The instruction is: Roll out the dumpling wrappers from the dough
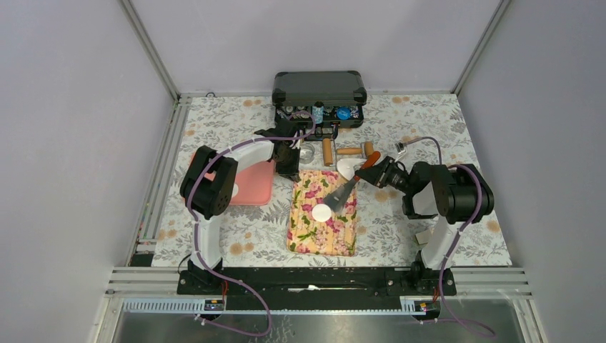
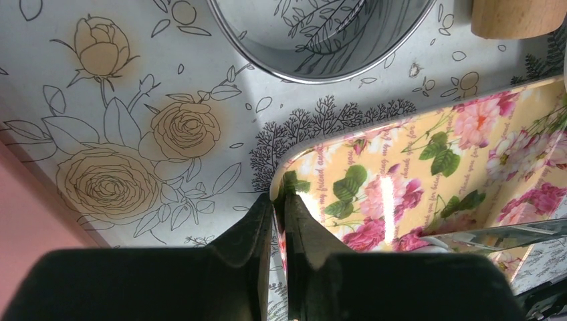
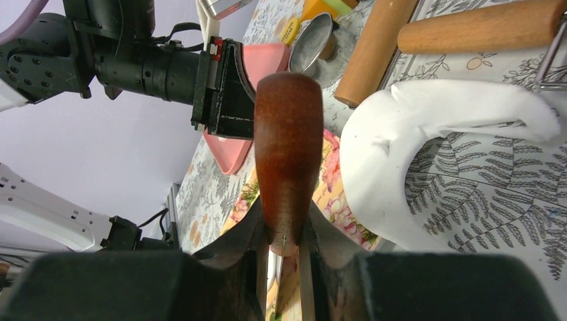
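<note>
A round white wrapper (image 1: 321, 213) lies flat on the floral cutting board (image 1: 314, 239). At the board's far left corner, my left gripper is shut on its edge. My right gripper grips the brown handle of the spatula (image 3: 287, 147) near the blade end. The metal blade slants over the board, its tip close to the wrapper in the top view; whether it touches cannot be told. Beyond the board's far edge, a curved strip of white dough (image 3: 378, 154) rests on the table.
Left of the board sits a pink tray (image 1: 254, 187) with a white piece inside. A metal cup (image 1: 306, 152), wooden roller (image 1: 327, 151) and T-shaped wooden roller (image 1: 349, 151) stand behind the board, before an open black case (image 1: 319, 87). The table right of the board is mostly clear.
</note>
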